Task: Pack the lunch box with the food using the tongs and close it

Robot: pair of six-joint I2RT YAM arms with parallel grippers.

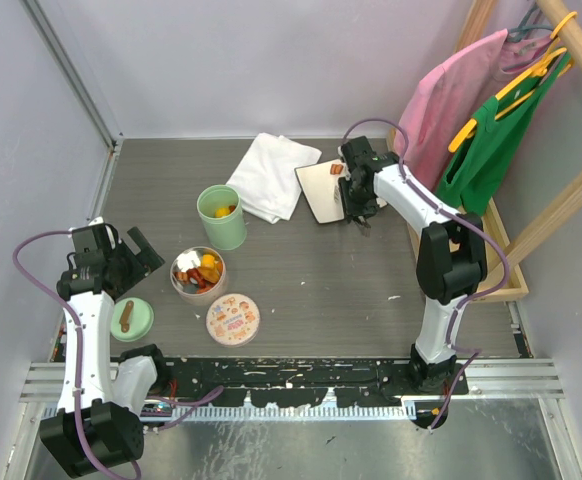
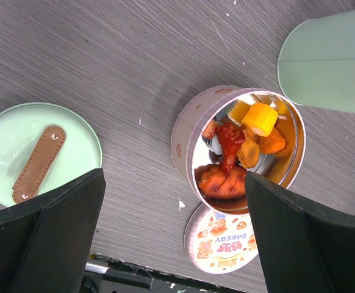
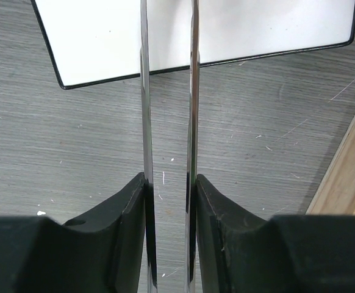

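Observation:
The round lunch box (image 1: 199,285) holds chicken, corn and other food (image 2: 222,181), seen closely in the left wrist view. Its printed lid (image 1: 232,320) lies just below it on the table, and a green lid (image 1: 131,318) with a brown strap lies to the left. My left gripper (image 1: 141,247) stands open above the left side, holding nothing. My right gripper (image 1: 356,200) is over a white board (image 3: 86,43) at the back right; in the right wrist view the two long metal arms of the tongs it holds are slightly apart over the board, their tips out of frame.
A green container (image 1: 222,225) with something yellow stands behind the lunch box. A white cloth (image 1: 271,175) lies at the back. A wooden rack (image 1: 571,215) with hanging clothes fills the right side. The middle table is clear.

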